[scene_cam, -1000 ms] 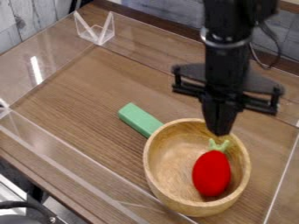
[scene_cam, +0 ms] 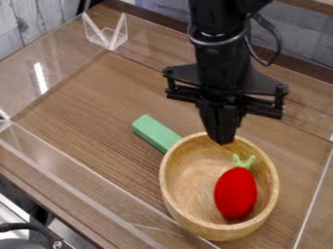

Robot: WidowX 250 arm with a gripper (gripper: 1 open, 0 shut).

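The black gripper [scene_cam: 221, 129] reaches down from the top of the view to just above a wooden bowl [scene_cam: 182, 195]. Its lower tip is narrow, with nothing seen between the fingers, and it looks shut. In the bowl lies a red oval object [scene_cam: 236, 192] with a green top, like a toy strawberry or vegetable. A green block [scene_cam: 158, 132] lies on the table just outside the bowl, at its upper left.
The wooden table [scene_cam: 72, 117] is otherwise clear to the left. A clear plastic item [scene_cam: 107, 29] stands at the back left. Black cable shows at the lower left.
The arm and gripper have shifted slightly to the left. The bowl, red object and green block have not visibly moved.
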